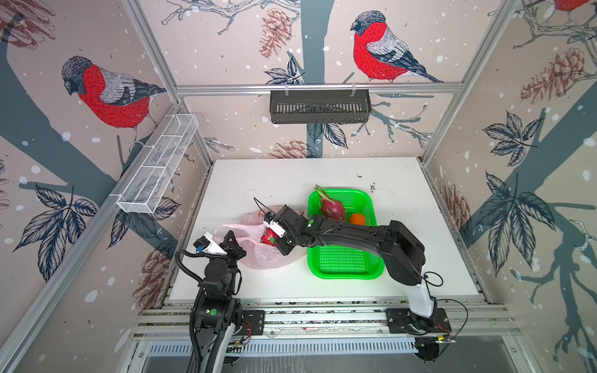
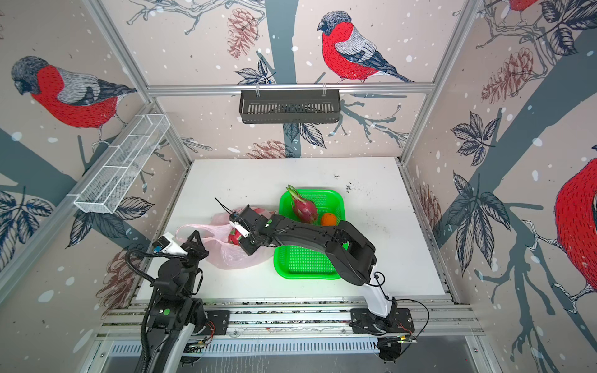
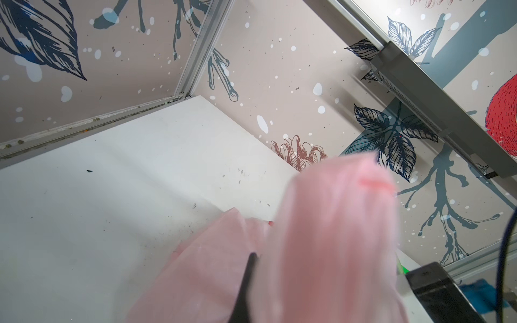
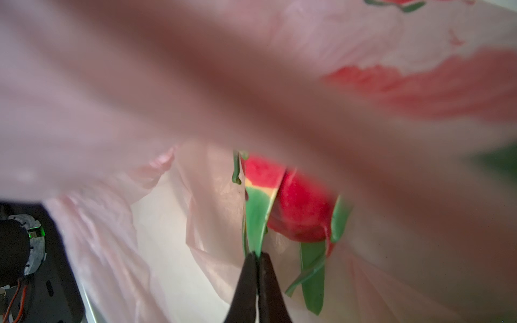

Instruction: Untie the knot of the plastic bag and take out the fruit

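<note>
The pink plastic bag [image 1: 261, 255] lies crumpled on the table. My left gripper [image 1: 231, 242] is at the bag's left end, with pink film standing up between and over its fingers in the left wrist view, shut on it. My right gripper reaches inside the bag, fingertips shut at the lower end of a green-and-red leaf of a red fruit [image 4: 299, 207]; whether the leaf is caught between them is unclear. The bag's film covers much of the right wrist view.
A green basket [image 1: 339, 270] holds a dragon fruit [image 1: 332, 206] and an orange [image 1: 357, 218], right of the bag under my right arm. The back and right of the white table [image 1: 435, 242] are clear. A white wire shelf hangs at left.
</note>
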